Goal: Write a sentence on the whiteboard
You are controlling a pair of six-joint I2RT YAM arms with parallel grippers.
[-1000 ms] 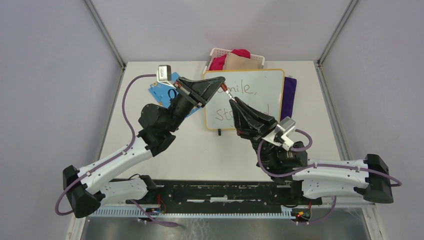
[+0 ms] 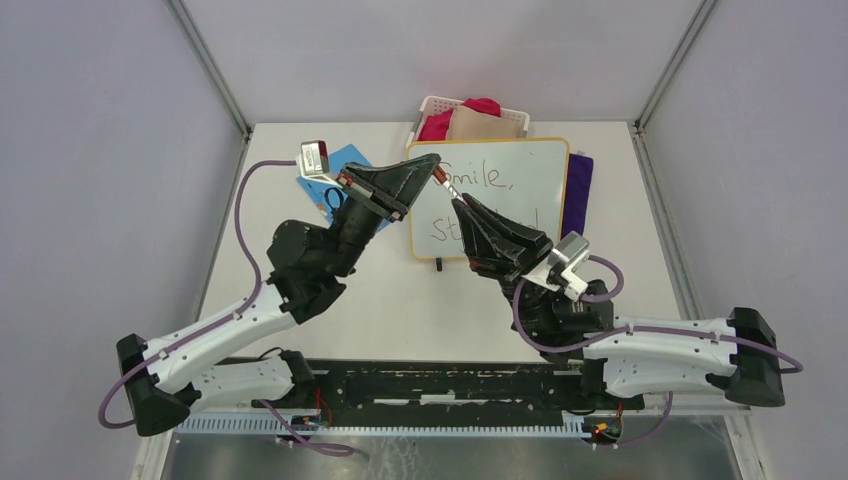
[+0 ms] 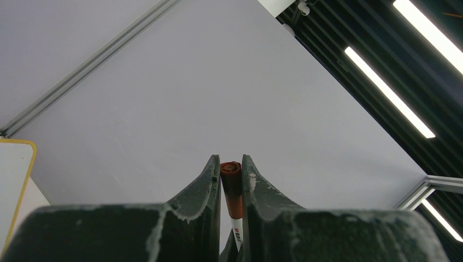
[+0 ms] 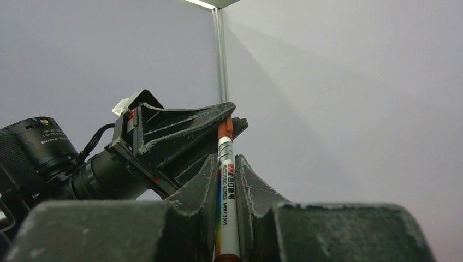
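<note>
Held up between the two arms is a whiteboard marker [image 4: 228,202] with a white body and a brown-orange cap. My right gripper [image 2: 460,200] is shut on its white body. The cap [image 3: 232,188] sits between the fingers of my left gripper [image 2: 437,165], which is shut on it. In the right wrist view, cap and body look joined, with a white collar just below the cap. Behind the grippers lies the whiteboard [image 2: 540,190], yellow-framed, bearing "Smile," and a second line starting "St", partly covered by the right gripper.
A white basket [image 2: 431,105] with red and tan cloth stands behind the board. A dark purple cloth [image 2: 577,195] lies to its right. Blue sheets [image 2: 350,154] with scissors [image 2: 334,197] are at left. A small black object [image 2: 439,265] rests below the board.
The left arm has shifted slightly left in the top view, its gripper tips moving with the cap. The right gripper has tilted or moved a little left, too. Both still hold the marker.
</note>
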